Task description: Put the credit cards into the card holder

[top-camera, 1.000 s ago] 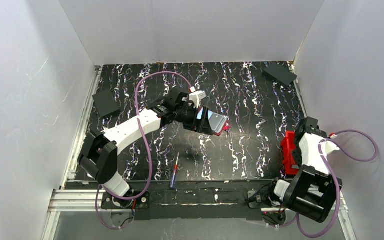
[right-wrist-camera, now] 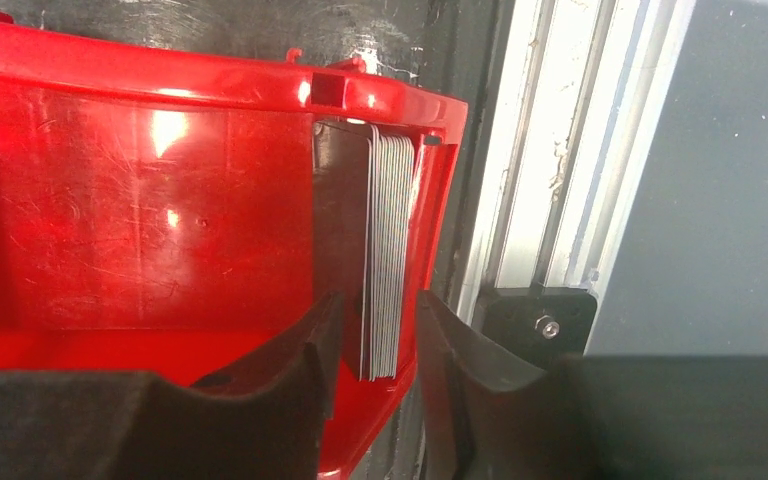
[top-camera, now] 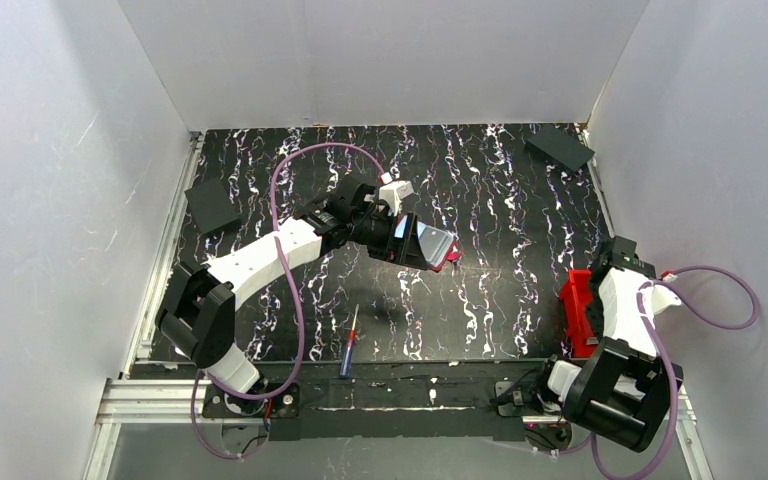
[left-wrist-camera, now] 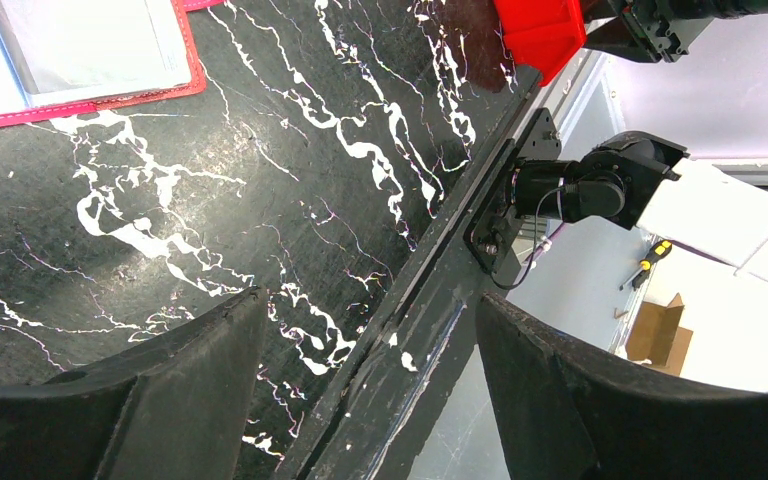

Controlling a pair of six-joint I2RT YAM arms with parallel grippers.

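The card holder [top-camera: 436, 246], red-edged with clear sleeves, lies open at mid-table. Its corner [left-wrist-camera: 150, 50] shows at the upper left of the left wrist view. Over the holder hangs my left gripper, open and empty. A stack of credit cards [right-wrist-camera: 387, 230] stands on edge against the end wall inside the red bin [right-wrist-camera: 90, 200]. My right gripper reaches down there, its fingers parted on either side of the stack's near end. Small gaps show beside the cards, so they look ungripped. From above, the right arm hides the cards.
The red bin [top-camera: 574, 305] sits at the table's right edge, by the metal rail. A screwdriver [top-camera: 349, 345] lies near the front edge. Dark blocks rest at the left [top-camera: 213, 206] and the back right [top-camera: 560, 147]. Much of the tabletop is clear.
The red bin has shifted very slightly to the left beneath the right arm, which has moved only a little. The left arm and the card holder look unchanged.
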